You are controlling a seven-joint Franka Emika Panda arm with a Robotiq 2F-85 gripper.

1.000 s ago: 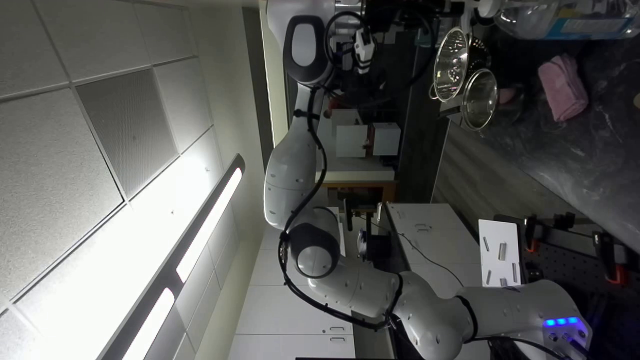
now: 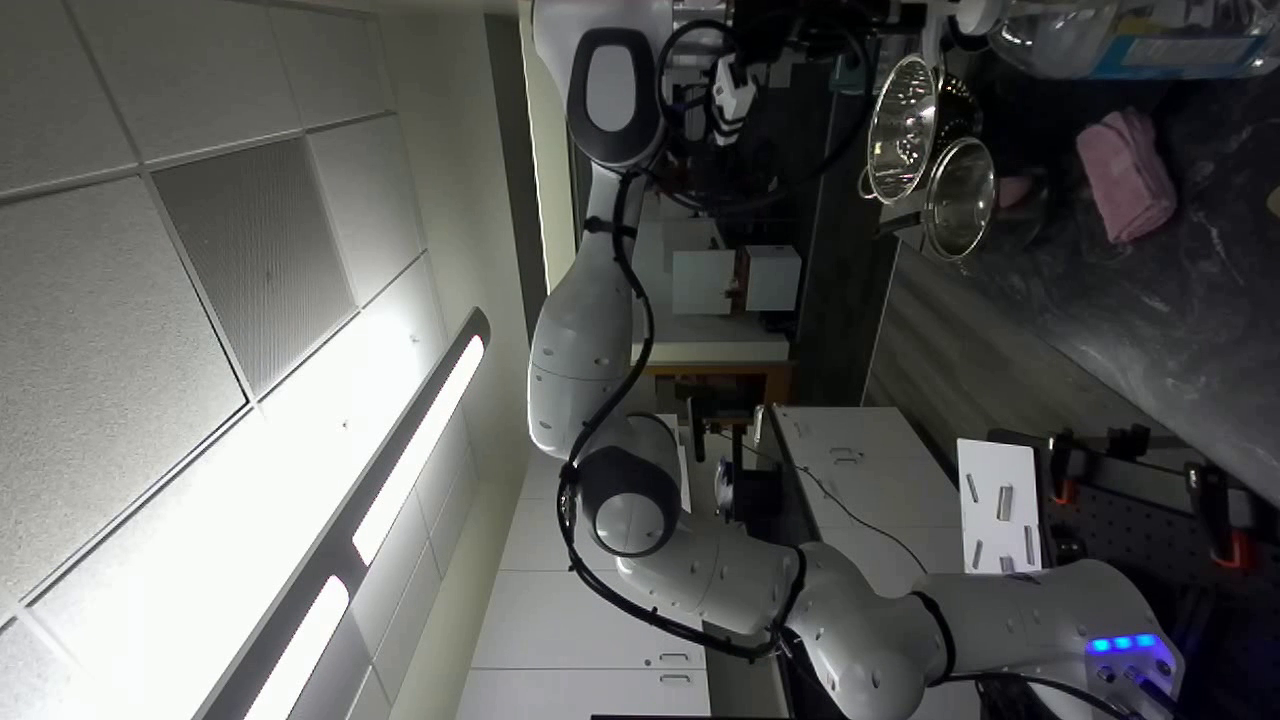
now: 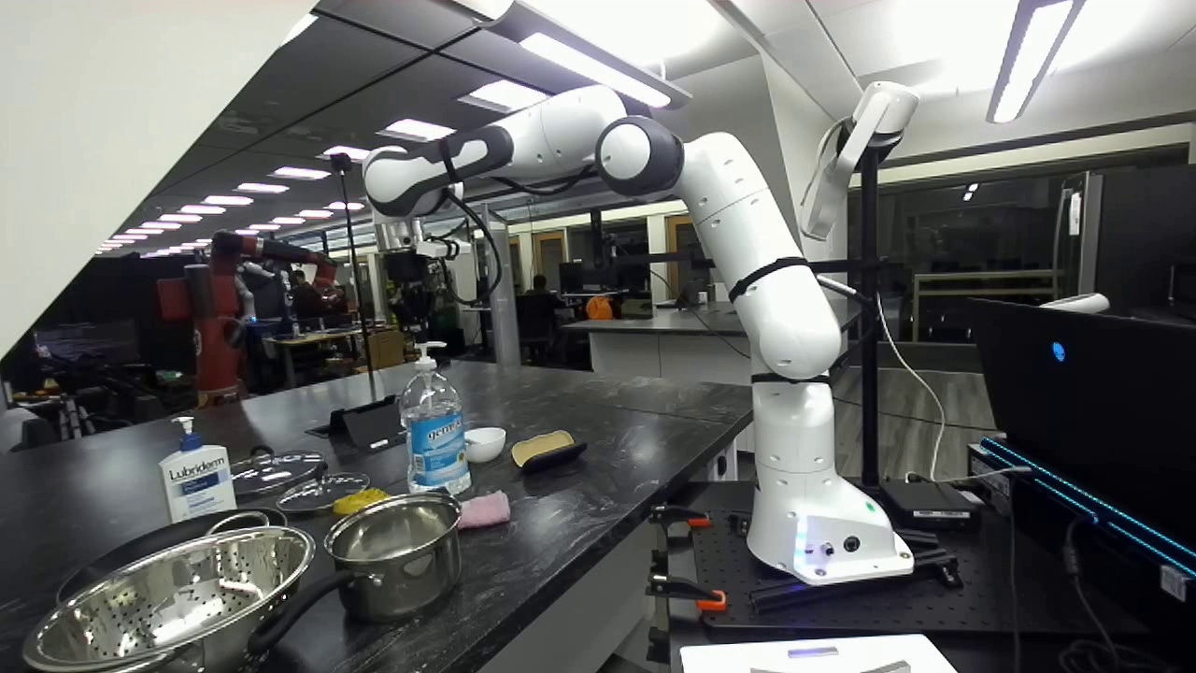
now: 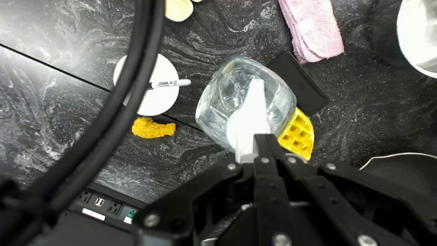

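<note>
A large clear bottle point(image 3: 437, 437) with a blue label and a white pump head point(image 4: 249, 119) stands upright on the dark counter. My gripper points down over the bottle, its black fingers together and nothing visible between them. From the wrist, the fingertips overlap the base of the pump head; whether they touch it cannot be told. Exterior view 2 places the gripper point(image 3: 418, 327) right above the pump. In exterior view 1 the bottle point(image 2: 1128, 42) is partly cut off at the top right edge.
Around the bottle lie a pink cloth point(image 4: 313, 30), a yellow waffle piece point(image 4: 298, 135), a black block point(image 4: 299, 84) and a white round item point(image 4: 161, 98) with a marker across it. A metal pot point(image 3: 394, 555), colander point(image 3: 168, 594) and lotion bottle point(image 3: 198, 477) occupy the counter's near side.
The gripper and wrist have shifted very slightly downward, toward the pump top. The bottle and the other objects look unmoved.
</note>
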